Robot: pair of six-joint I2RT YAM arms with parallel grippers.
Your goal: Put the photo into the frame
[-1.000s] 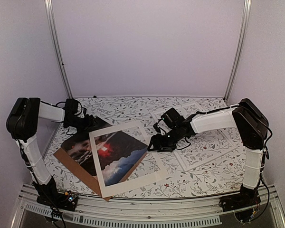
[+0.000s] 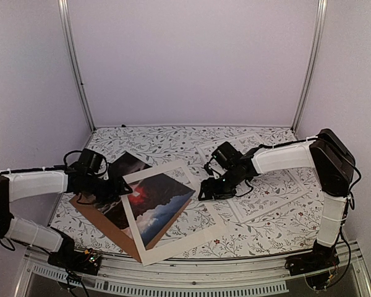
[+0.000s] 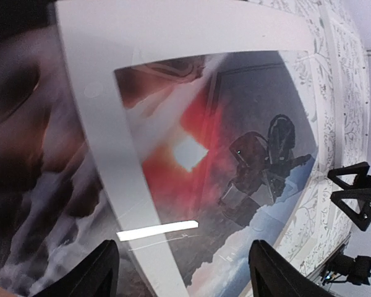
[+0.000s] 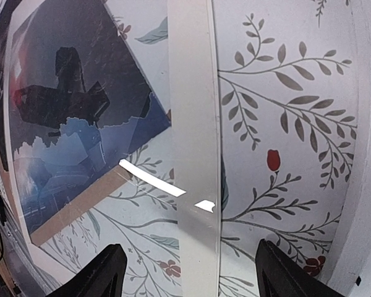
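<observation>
The pale frame point(image 2: 193, 241) lies at an angle over the photo point(image 2: 161, 207), whose red and blue sky shows inside it in all views; a brown board edge shows beneath. My left gripper point(image 2: 119, 190) is above the frame's left strip, near its upper corner; in its wrist view the fingers point(image 3: 96, 272) stand apart with the strip seen between them below. My right gripper point(image 2: 208, 192) is over the frame's right strip point(image 4: 195, 154), its fingers point(image 4: 102, 272) also apart, the strip running between them below.
A dark print point(image 2: 123, 164) on brown board point(image 2: 105, 229) lies under and left of the frame. A clear panel with a pale border point(image 2: 266, 207) lies at the right. Patterned table point(image 2: 148, 139) shows at the back.
My left gripper has moved toward the front and right, over the frame's left strip. The frame has shifted slightly frontward and right. My right gripper has moved slightly right.
</observation>
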